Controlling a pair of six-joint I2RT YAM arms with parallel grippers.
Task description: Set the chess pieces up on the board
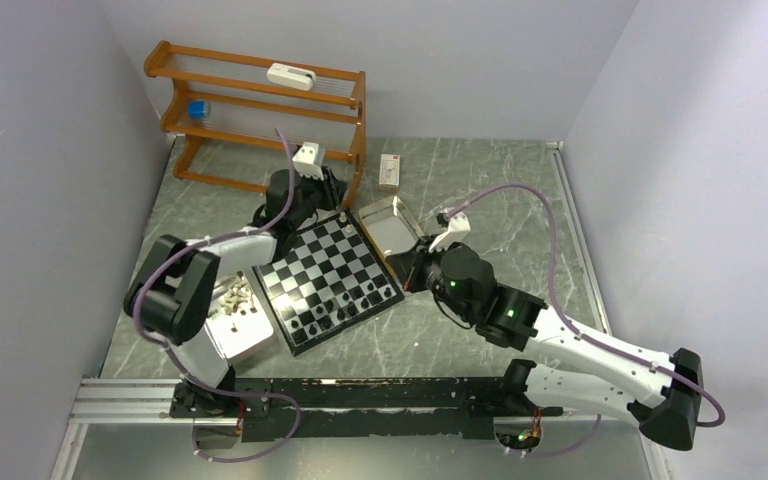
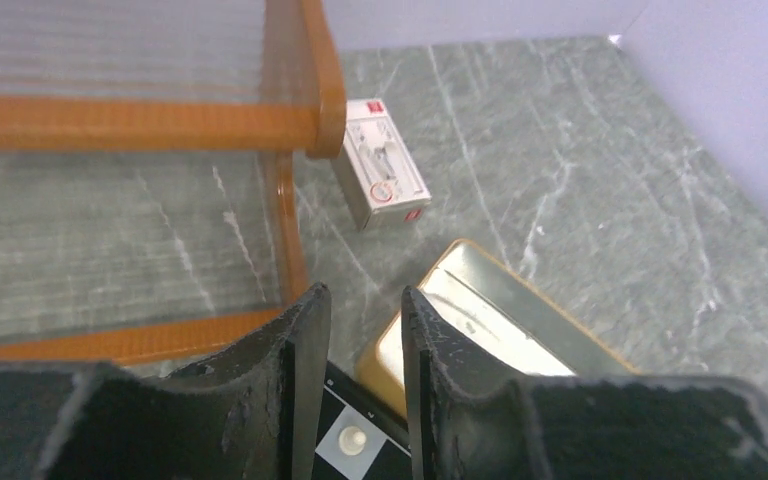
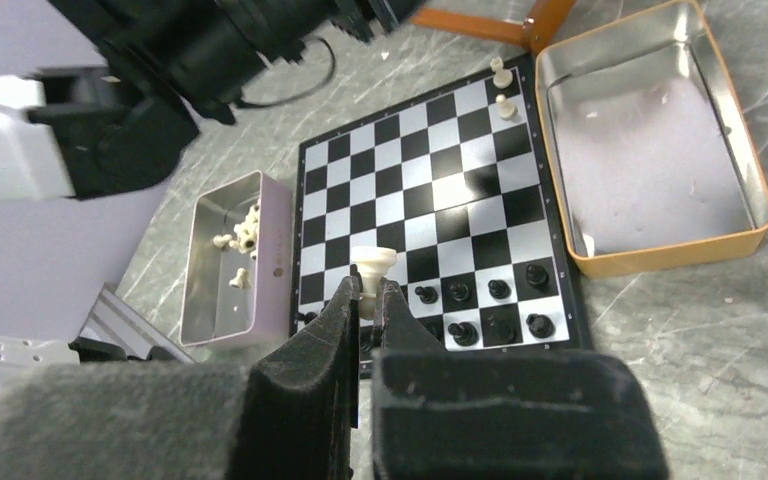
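Note:
The chessboard [image 1: 325,270] has several black pieces along its near side; in the right wrist view two white pieces [image 3: 505,108] stand at its far right corner. My left gripper is raised over that corner, fingers apart with a gap and nothing between them. My right gripper is shut on a white piece [image 3: 373,258], held above the board's near side in the right wrist view. More white pieces [image 3: 245,235] lie loose in a pink-grey box [image 3: 270,250] left of the board.
A wooden rack [image 1: 260,132] stands behind the board. An empty metal tray [image 3: 660,255] sits right of the board, and a small box [image 2: 380,165] lies behind it. The marble table is clear at the right.

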